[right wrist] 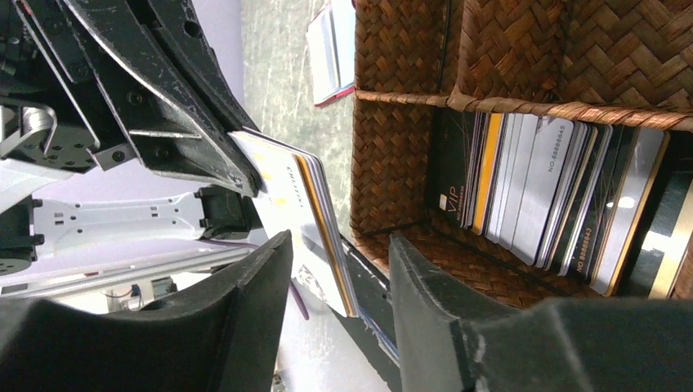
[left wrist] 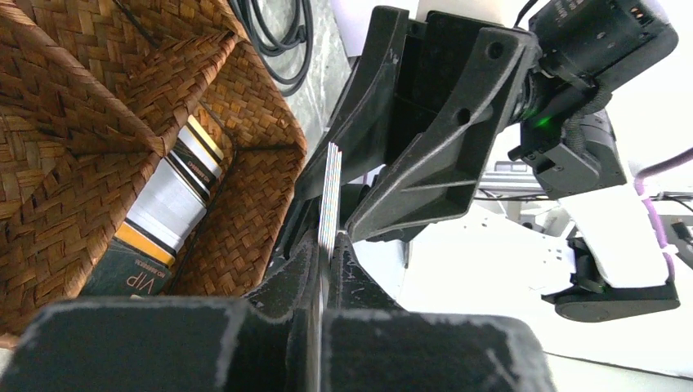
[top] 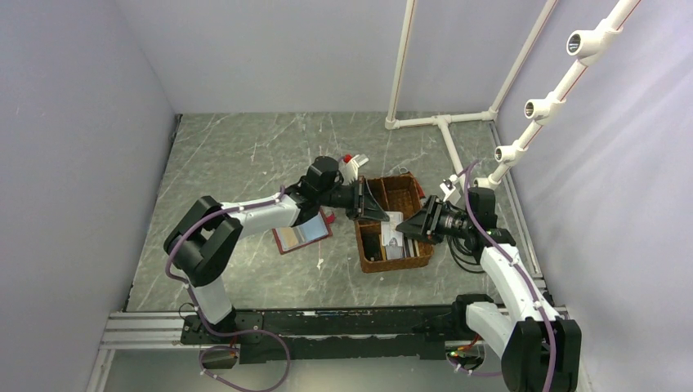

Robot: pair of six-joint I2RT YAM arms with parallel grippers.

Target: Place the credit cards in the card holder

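Observation:
A thin stack of cards (top: 392, 225) is held up over the basket's front end, in the grip of my left gripper, which is shut on it. The same stack (right wrist: 306, 216) appears tilted in the right wrist view, its upper end between the left fingers. My right gripper is open around the lower end of the stack, a clear gap beside the cards. The red-edged card holder (top: 302, 233) lies open on the table left of the basket, with light and tan panels inside; the left arm hides part of it.
A woven brown basket (top: 368, 265) with dividers stands below both grippers. Several more cards (right wrist: 539, 180) stand in its front compartment. Black cable (left wrist: 282, 45) lies coiled right of the basket. The table's left side (top: 221, 180) is otherwise clear.

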